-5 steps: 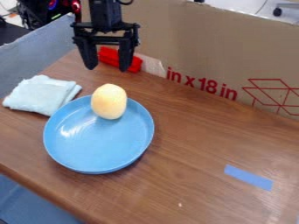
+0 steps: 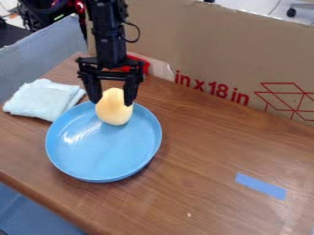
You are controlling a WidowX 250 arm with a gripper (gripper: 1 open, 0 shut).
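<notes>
My black gripper (image 2: 112,92) hangs over a blue plate (image 2: 101,152), its two fingers open on either side of a pale yellow, rounded object (image 2: 114,110). That object rests on the back part of the plate. The fingertips are at about its upper part; whether they touch it I cannot tell.
A folded light blue cloth (image 2: 42,99) lies left of the plate. A red object (image 2: 152,67) sits behind the gripper against a cardboard wall (image 2: 223,62). Blue tape (image 2: 260,186) is stuck on the wooden table (image 2: 216,143), whose right part is clear.
My gripper has moved down from above the back of the table to around the top of the yellow object. The object and plate look unmoved.
</notes>
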